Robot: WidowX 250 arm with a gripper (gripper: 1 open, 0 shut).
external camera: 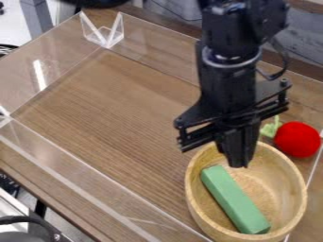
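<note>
My black gripper (232, 142) hangs over the upper part of a tan bowl (288, 203), shut, with nothing visible between its fingers. A green bar-like block (235, 200) lies tilted inside the bowl at the lower right of the camera view. A red round object (297, 140) sits just behind the bowl at the right, next to a small green item (270, 127) that is beside the gripper.
The wooden table (89, 132) is bare across the middle and left. A small clear plastic holder (104, 28) stands at the back left. Cables show at the lower left beyond the table edge.
</note>
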